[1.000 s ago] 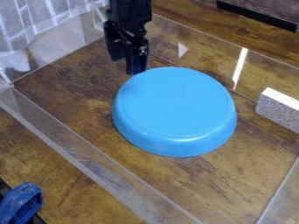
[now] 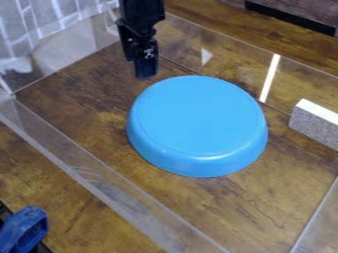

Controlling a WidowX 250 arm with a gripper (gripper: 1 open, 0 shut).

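A large blue upturned bowl or lid (image 2: 197, 124) lies on the wooden floor of a clear-walled tray. My black gripper (image 2: 141, 61) hangs above the wood at the upper left, behind the blue dish and apart from it. Whether its fingers are open or shut does not show clearly.
A speckled pale block (image 2: 314, 125) sits at the right edge. Clear walls (image 2: 93, 181) border the workspace, with a white curtain (image 2: 40, 35) at the top left and a blue object (image 2: 20, 229) outside at the lower left. The wood left of the dish is bare.
My gripper has moved a little to the left and up in the view, away from the blue dish. The dish and block are unmoved.
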